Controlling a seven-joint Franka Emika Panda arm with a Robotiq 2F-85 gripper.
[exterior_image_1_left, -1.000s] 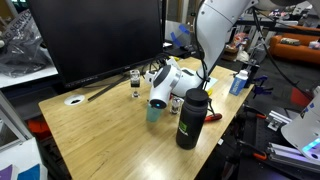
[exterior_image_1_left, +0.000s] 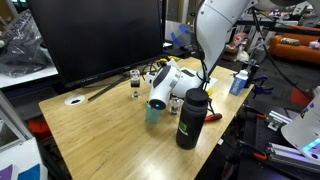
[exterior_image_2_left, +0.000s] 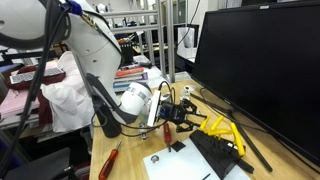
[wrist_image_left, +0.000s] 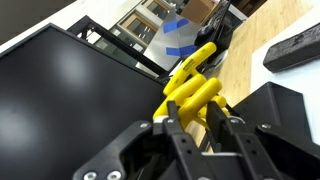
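Several yellow pieces (exterior_image_2_left: 217, 128) with rounded, handle-like ends stand at a black block (exterior_image_2_left: 220, 153) in the second exterior view. My gripper (exterior_image_2_left: 192, 118) is beside them, on the side away from the monitor. In the wrist view a yellow piece (wrist_image_left: 190, 97) runs down between the dark fingers of my gripper, which is shut on it. Its lower end is hidden by the fingers. The black block (wrist_image_left: 276, 108) shows just right of the fingers.
A large black monitor (exterior_image_1_left: 105, 40) stands along the back. A green cup (exterior_image_1_left: 152, 115) and a black cylinder (exterior_image_1_left: 192, 120) are near the arm. A red-handled screwdriver (exterior_image_2_left: 109, 164) lies near the front edge in the second exterior view. The table's left part is clear.
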